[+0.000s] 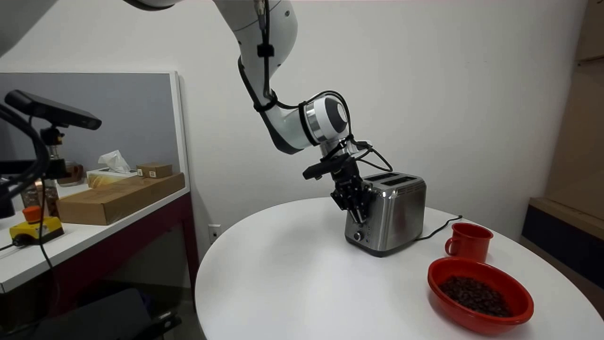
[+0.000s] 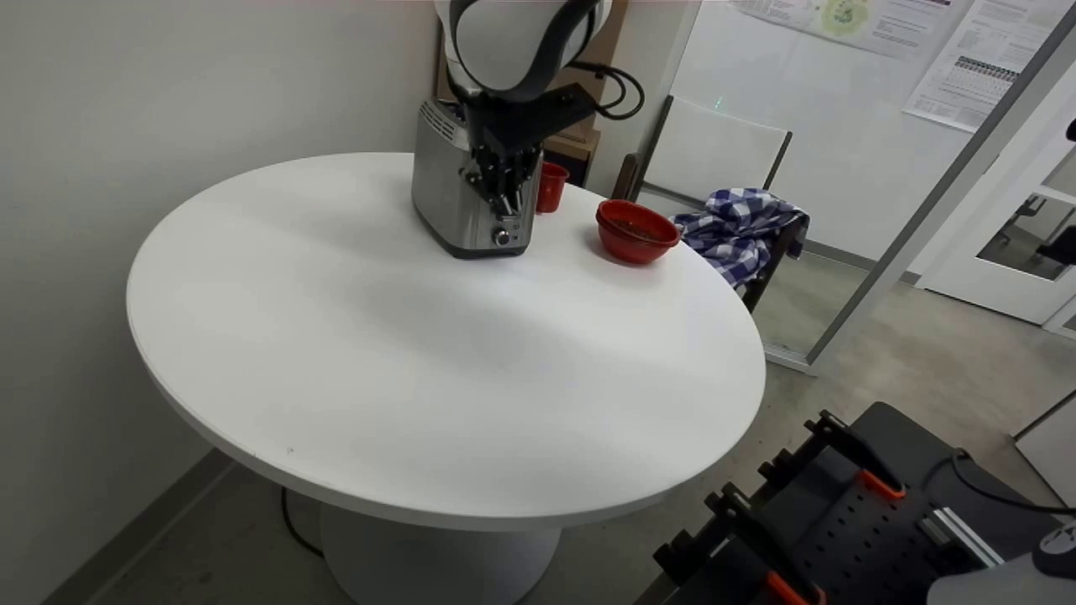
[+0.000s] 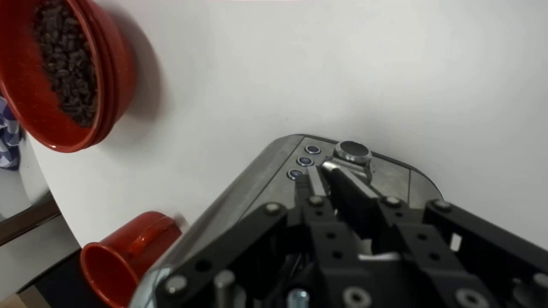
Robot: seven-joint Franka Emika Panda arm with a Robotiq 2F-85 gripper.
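A steel toaster (image 1: 396,212) stands upright on the round white table (image 1: 283,283). My gripper is at its control face, with the fingers (image 3: 314,182) pointing down and a narrow gap between them. Just beyond the fingertips, in the wrist view, are a silver lever (image 3: 354,167) and the round knob (image 3: 354,149). Several small buttons (image 3: 305,161) lie beside the knob. Nothing shows held between the fingers; whether one touches the lever is hard to tell. The toaster's two slots (image 1: 399,181) look empty from here.
A red mug (image 1: 470,242) and a red bowl of dark beans (image 1: 480,297) stand on the toaster's other side. The power cord (image 1: 440,227) runs behind it. The table's left and front are clear, and a wall (image 1: 453,102) rises close behind.
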